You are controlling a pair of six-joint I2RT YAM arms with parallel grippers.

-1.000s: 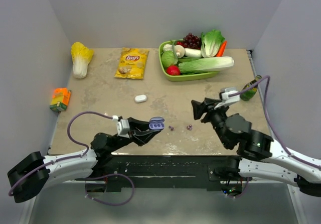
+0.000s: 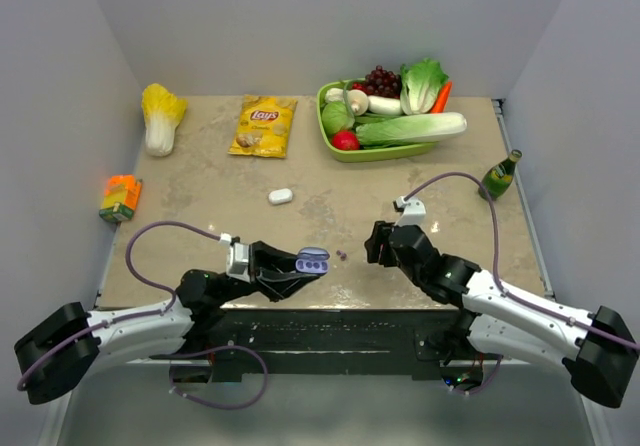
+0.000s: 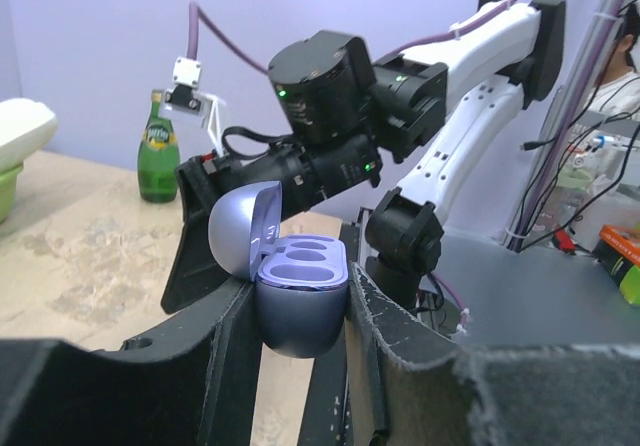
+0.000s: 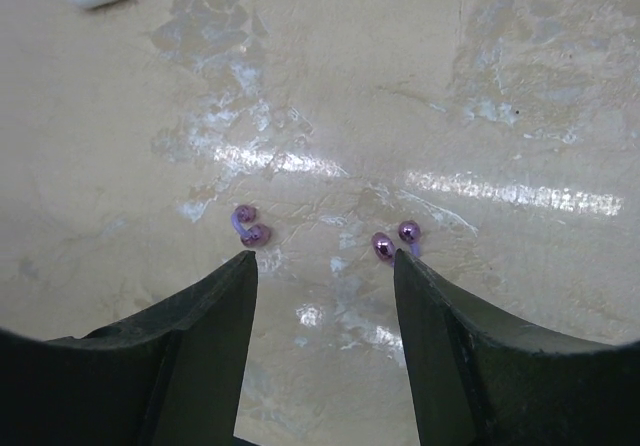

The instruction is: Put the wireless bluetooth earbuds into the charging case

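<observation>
The lilac charging case (image 3: pixel 303 306) is pinched between the fingers of my left gripper (image 2: pixel 308 272), its lid up and empty earbud hollows showing. Two shiny purple earbuds lie on the table in the right wrist view: a left earbud (image 4: pixel 255 234) and a right earbud (image 4: pixel 384 247). My right gripper hangs open over the table with nothing between its fingers; the right earbud appears close by its right fingertip, the left one just beyond its left fingertip. From the top, only the left earbud (image 2: pixel 341 255) shows, between the case and my right gripper (image 2: pixel 377 244), which covers the other.
A small white object (image 2: pixel 281 196) lies mid-table. Farther back are a chips bag (image 2: pixel 264 126), a green vegetable basket (image 2: pixel 400 152) and a cabbage (image 2: pixel 162 119). An orange-green box (image 2: pixel 121 198) stands left, a green bottle (image 2: pixel 500 174) right. The table's middle is mostly clear.
My right gripper has moved left and toward the front edge, covering the earbud that showed there before. My left gripper, holding the case, shifted slightly toward me.
</observation>
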